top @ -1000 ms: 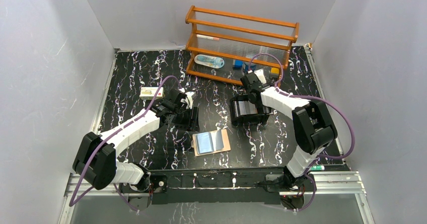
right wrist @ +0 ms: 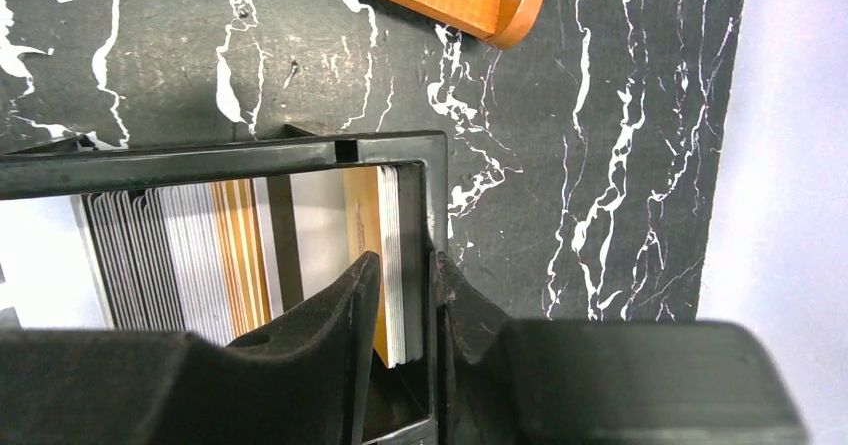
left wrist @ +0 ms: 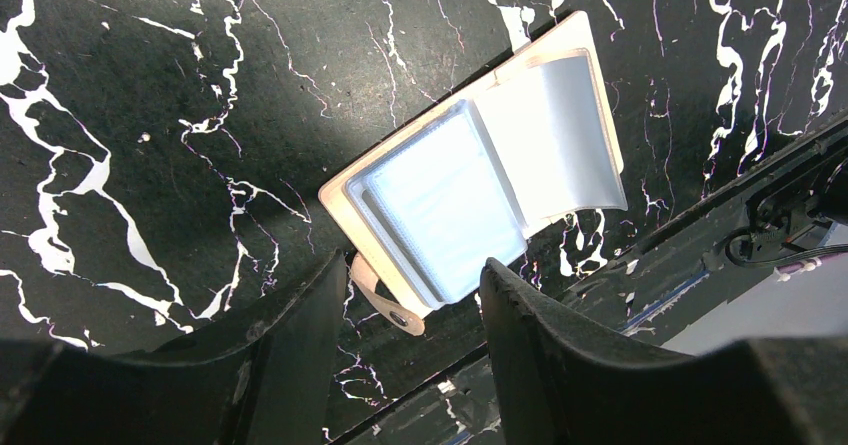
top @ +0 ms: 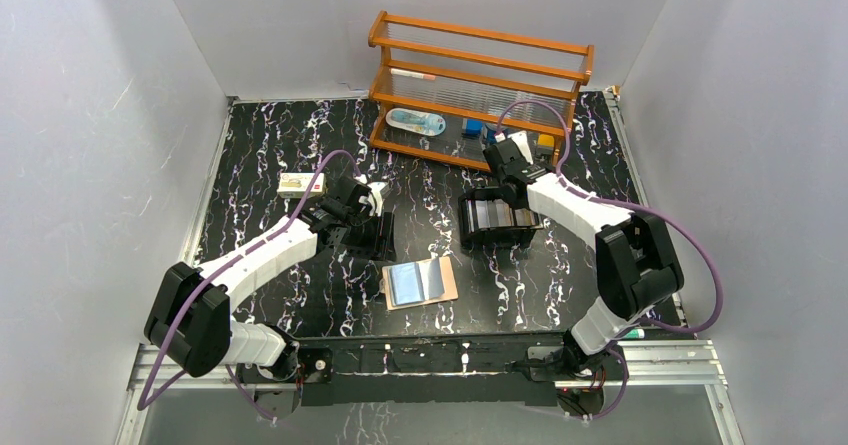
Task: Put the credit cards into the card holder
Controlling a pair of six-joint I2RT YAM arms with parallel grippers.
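Note:
The tan card holder (top: 449,283) lies opened on the table, its clear plastic pockets (left wrist: 440,200) facing up. Above its near side my left gripper hangs open and empty. A black box (top: 490,235) at centre right holds a row of upright thin items, among them a white-edged card stack (right wrist: 392,235) at the row's right end. My right gripper is over that end, part open. One finger is in front of a gold-coloured item (right wrist: 361,210); the other is at the box's right wall. Whether the fingers touch the stack is not clear.
Behind the box stands an orange wooden rack (top: 480,35) with a blue-and-white pack (top: 415,122) and small boxes on it. A white carton (top: 300,185) sits at the left. Open table lies between the card holder and the box.
My right gripper has shifted slightly rightward along the black box, its arm swinging right. The left arm and the card holder have stayed put.

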